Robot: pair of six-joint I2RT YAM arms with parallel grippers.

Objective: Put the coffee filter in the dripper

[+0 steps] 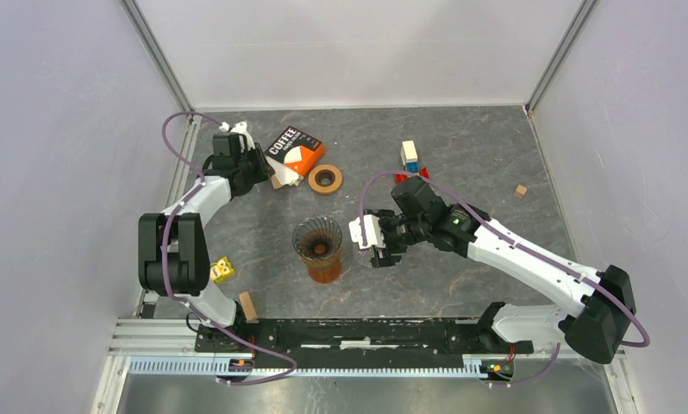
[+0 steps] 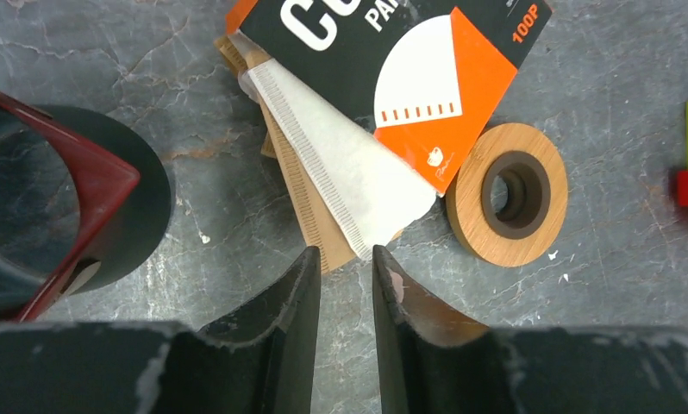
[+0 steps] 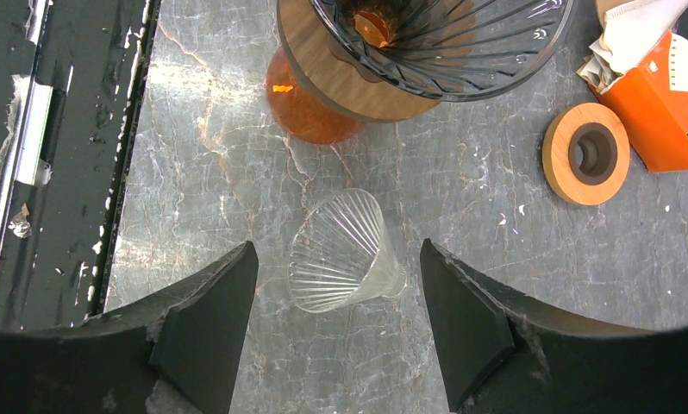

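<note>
White and brown paper filters (image 2: 336, 159) fan out from the open end of the black and orange coffee box (image 2: 409, 52). Their outer ends reach the gap in front of my left gripper, whose fingers stand apart; whether they touch the paper I cannot tell. A ribbed glass dripper (image 1: 317, 236) in a wooden collar stands over an amber base at the table's centre. To its right is my right gripper (image 1: 380, 257), open. Under its spread fingers a clear ribbed cone (image 3: 340, 254) lies on its side on the table.
A wooden tape roll (image 1: 325, 179) lies beside the box. A dark round object with a red edge (image 2: 108, 185) sits left of the filters. Coloured blocks (image 1: 410, 159) stand at the back; a small wooden cube (image 1: 520, 191) is far right. The right side is mostly clear.
</note>
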